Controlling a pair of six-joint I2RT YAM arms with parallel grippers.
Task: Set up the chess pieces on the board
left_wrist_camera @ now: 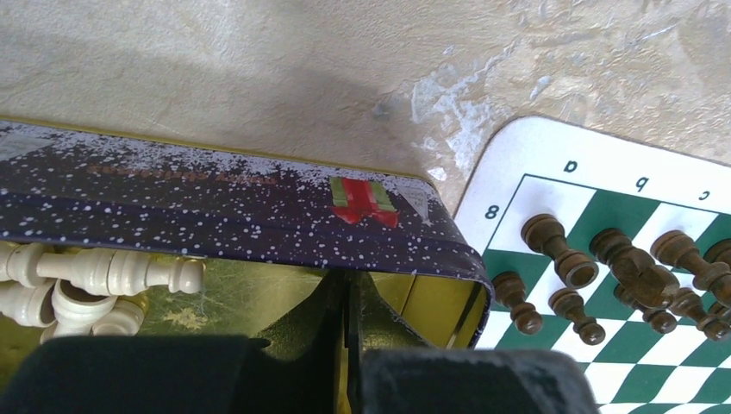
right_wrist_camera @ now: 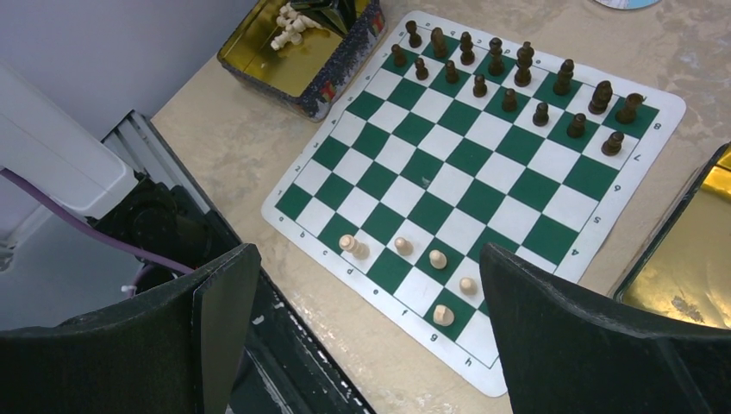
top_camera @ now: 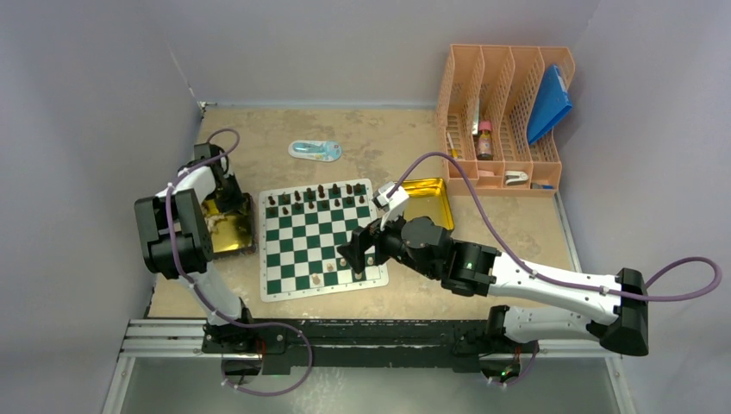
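Observation:
The green-and-white board has dark pieces lined along its far rows and a few white ones, such as a white piece, near its front edge. My left gripper is shut, down in the dark-rimmed gold tray left of the board, nothing visible between its fingers; white pieces lie in a heap beside it. My right gripper is open above the board's front right area, its fingers wide apart.
A second gold tray sits right of the board. A pink organiser stands at the back right, and a pale blue package lies behind the board. Walls bound the table at back and sides.

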